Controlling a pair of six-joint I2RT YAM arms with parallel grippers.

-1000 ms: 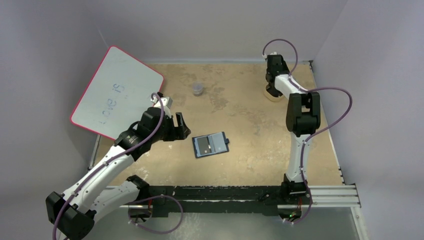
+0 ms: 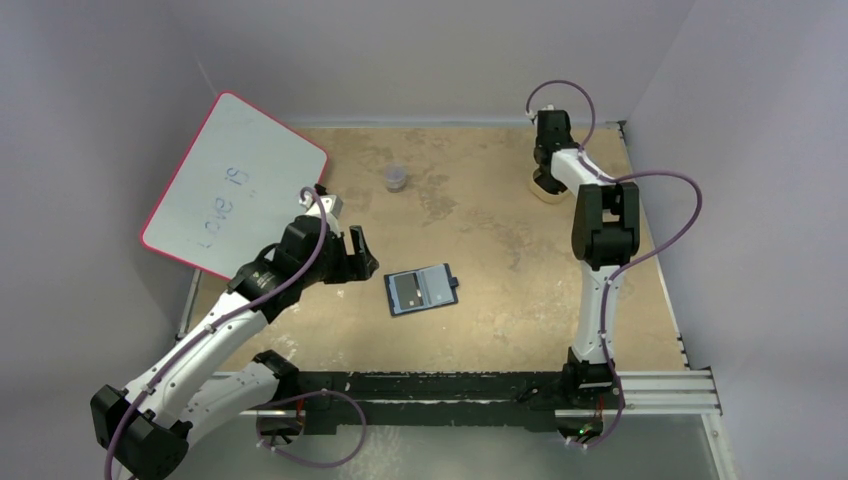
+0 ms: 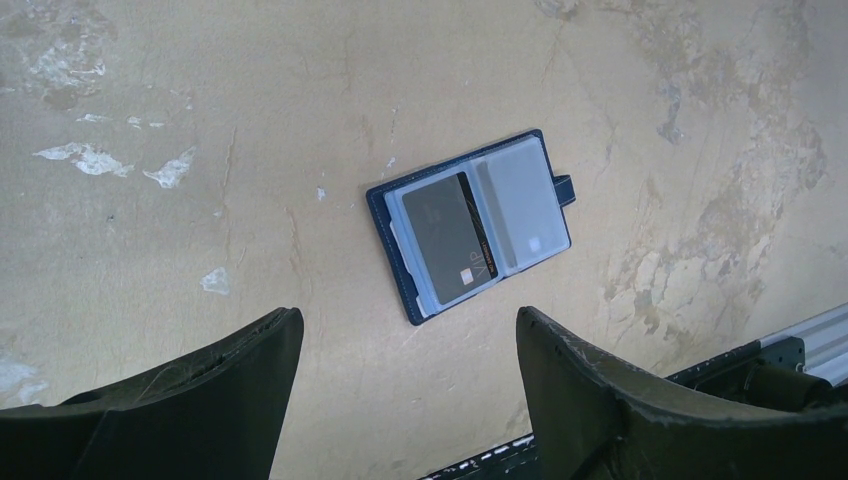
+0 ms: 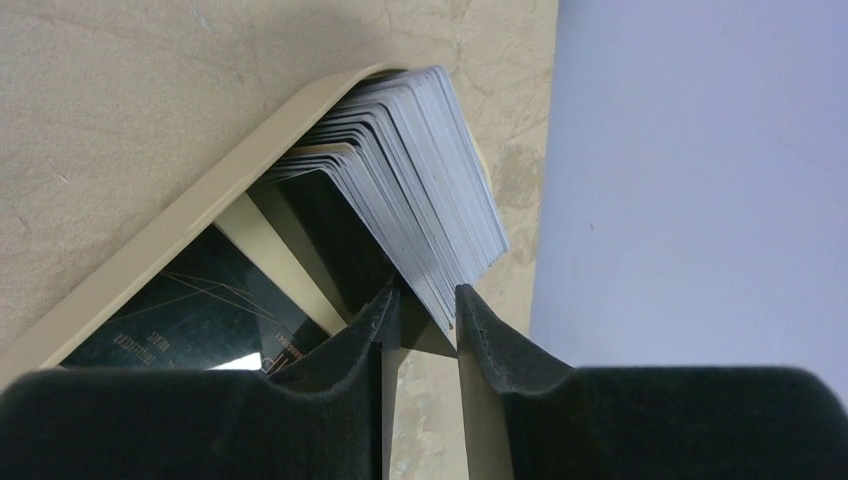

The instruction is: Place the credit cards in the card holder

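Observation:
The dark blue card holder (image 3: 390, 250) lies open on the table, a black VIP card (image 3: 445, 240) showing in its left clear sleeve. The right clear sleeve (image 3: 520, 200) looks empty of any dark card. My left gripper hangs open above and to the left of the holder, holding nothing. At the back right, a beige bowl (image 4: 215, 185) holds a leaning stack of cards (image 4: 400, 170) and a loose black card (image 4: 190, 310). Over the bowl, my right gripper has its fingers parted around the lower corner of the stack; whether they touch it is unclear.
A whiteboard (image 2: 235, 185) leans at the back left beside the left arm. A small clear cup (image 2: 396, 178) stands at the back. The right wall (image 4: 680, 180) is close to the bowl. Bare table lies between holder and bowl.
In the top view, the right gripper shifts only very slightly over the bowl. The left arm and the holder look almost unchanged.

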